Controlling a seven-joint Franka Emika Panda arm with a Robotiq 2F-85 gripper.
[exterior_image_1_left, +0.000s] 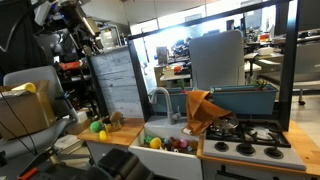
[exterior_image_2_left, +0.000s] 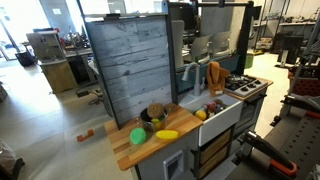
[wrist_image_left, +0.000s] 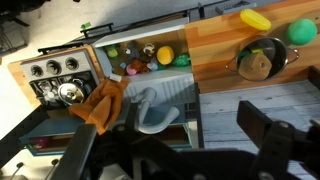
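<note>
High at the upper left in exterior view 1, my gripper hangs well above the counter. The wrist view looks down on the counter, with my gripper open and nothing visible between its dark fingers. A sink holds several small toys, with an orange one among them. Beside it an orange cloth is draped near the faucet. On the wooden counter lie a yellow object and a green round object, next to a metal pot with something brown in it.
A stove carrying a metal pot stands right of the sink. Behind the counter rises a grey wooden panel. A blue-green shelf box backs the stove side. Bare wood shows at the counter's near end.
</note>
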